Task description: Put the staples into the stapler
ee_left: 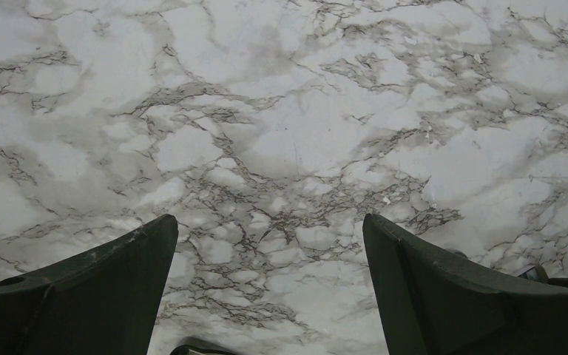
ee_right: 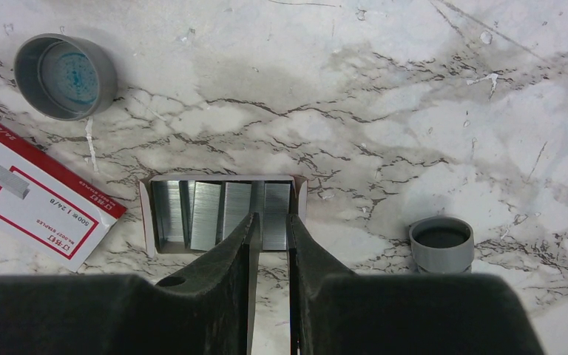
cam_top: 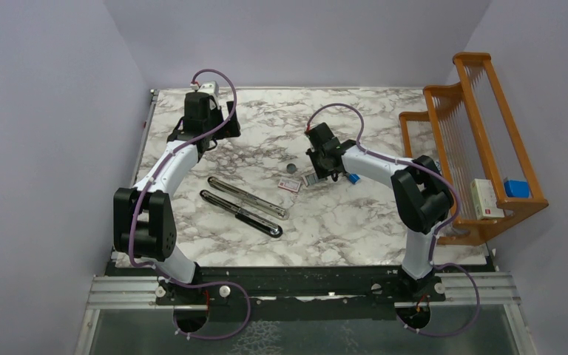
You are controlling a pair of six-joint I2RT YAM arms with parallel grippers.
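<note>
The long stapler (cam_top: 257, 222) lies opened out on the left-middle of the table, its two long arms side by side. An open tray of staples (ee_right: 207, 177) sits flat below my right gripper, with several silver strips inside. The fingers are close together at the tray's right end, shut on the rightmost staple strip (ee_right: 276, 200), which still lies within the tray's outline. Its lower end is partly hidden by the fingers. My left gripper (cam_top: 234, 120) is held far back on the left, open, with only bare table between its fingers in the left wrist view.
A red-and-white staple box sleeve (ee_right: 41, 196) lies left of the tray. A grey round cap (ee_right: 65, 78) stands behind it, and another grey cylindrical piece (ee_right: 441, 244) is to the right. A wooden rack (cam_top: 455, 148) borders the right side. The back middle is clear.
</note>
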